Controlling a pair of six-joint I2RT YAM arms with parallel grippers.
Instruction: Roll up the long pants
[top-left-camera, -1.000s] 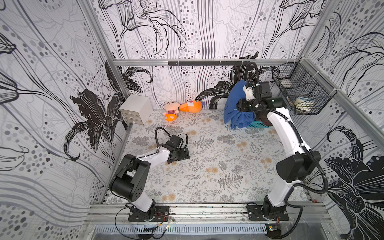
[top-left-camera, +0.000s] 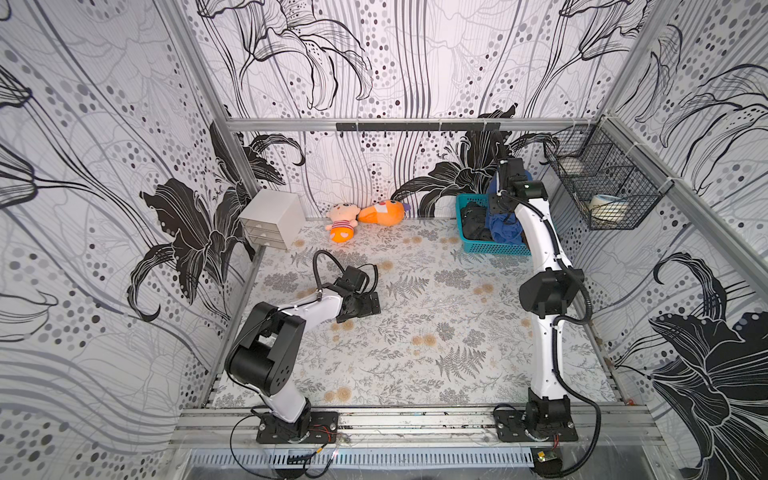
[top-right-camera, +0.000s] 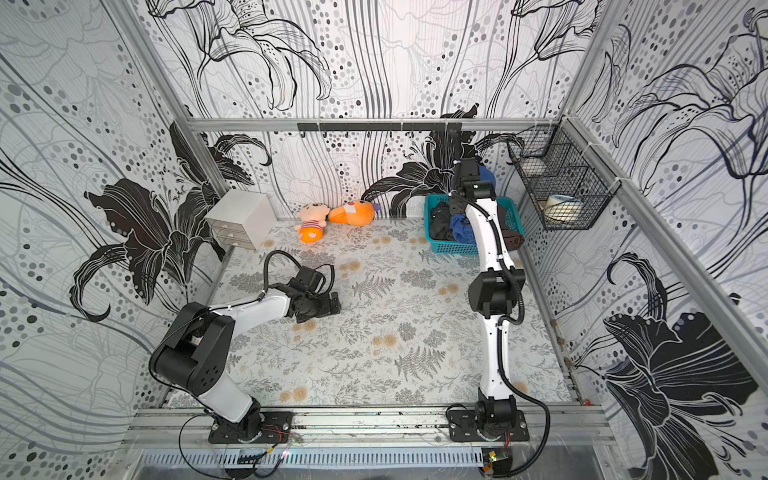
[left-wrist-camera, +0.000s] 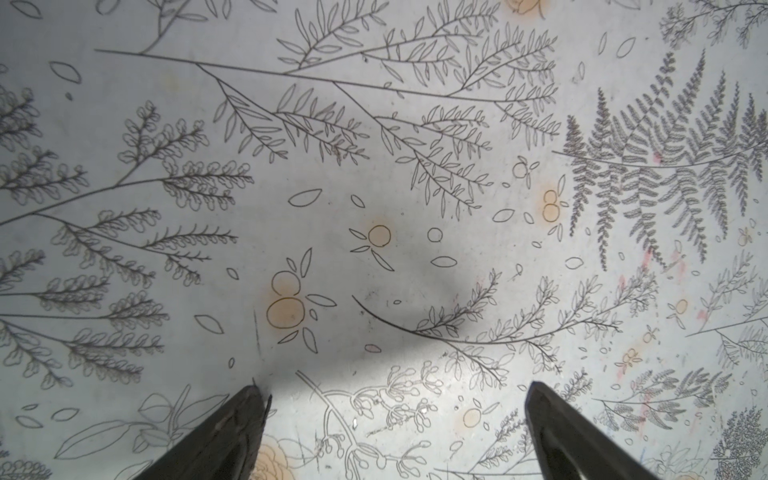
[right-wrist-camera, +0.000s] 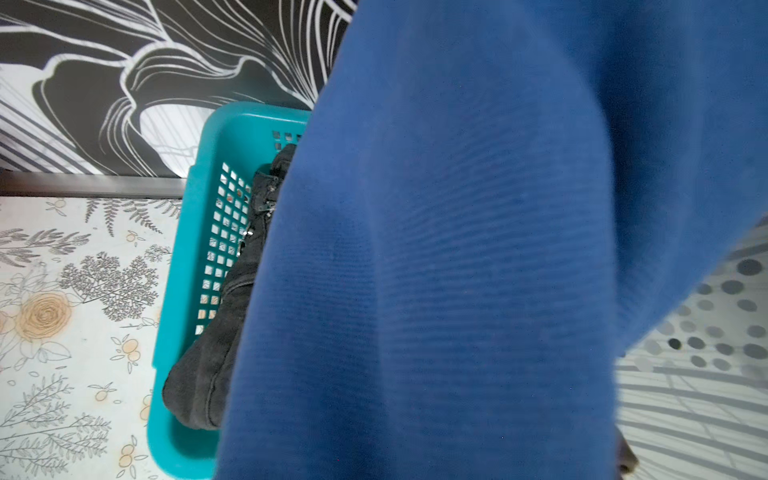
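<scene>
The blue pants hang over the teal basket and fill most of the right wrist view. Their lower part is bunched among the clothes in the basket at the back right. Above it, my right gripper is shut on the blue cloth; its fingers are hidden behind the fabric in its wrist view. Low over the bare left-middle of the table, my left gripper is open, its two dark fingertips wide apart with only the patterned surface below.
Dark grey trousers and a brown garment lie in the basket. A wire rack hangs just right of it. Two plush toys and a white drawer box stand at the back left. The table's centre is free.
My right arm swung the blue pants to the right. The pants, earlier draped over the basket's left side, now sit further right, showing the dark trousers. The left arm barely shifted.
</scene>
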